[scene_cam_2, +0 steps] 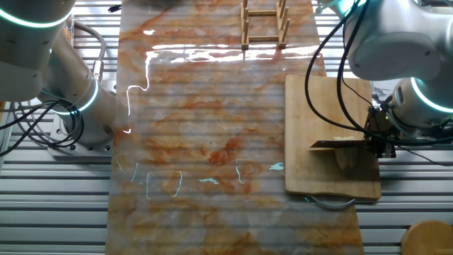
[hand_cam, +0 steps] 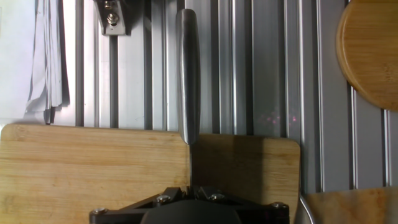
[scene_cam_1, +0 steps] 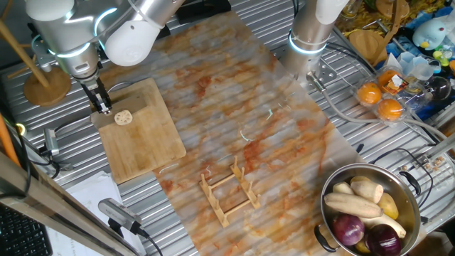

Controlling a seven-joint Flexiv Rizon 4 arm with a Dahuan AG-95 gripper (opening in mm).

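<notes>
A knife is held in my gripper, which is shut on its blade close to the handle. In the wrist view the knife's grey handle [hand_cam: 188,74] points away from the fingers, past the edge of the wooden cutting board [hand_cam: 81,165]. In exterior view 2 the dark blade [scene_cam_2: 336,144] reaches left from the gripper [scene_cam_2: 375,138] over the board [scene_cam_2: 308,106]. Below the blade lies a pale piece of what looks like lotus root [scene_cam_2: 347,161]; its holed cut face [scene_cam_1: 123,117] shows in exterior view 1. Whether blade and root touch, I cannot tell.
A small wooden rack [scene_cam_1: 231,195] stands on the marbled mat [scene_cam_1: 213,107]. At the front right is a steel pot [scene_cam_1: 331,186] of root vegetables and purple onions. My own arm's base [scene_cam_1: 311,43] stands at the back. The middle of the mat is clear.
</notes>
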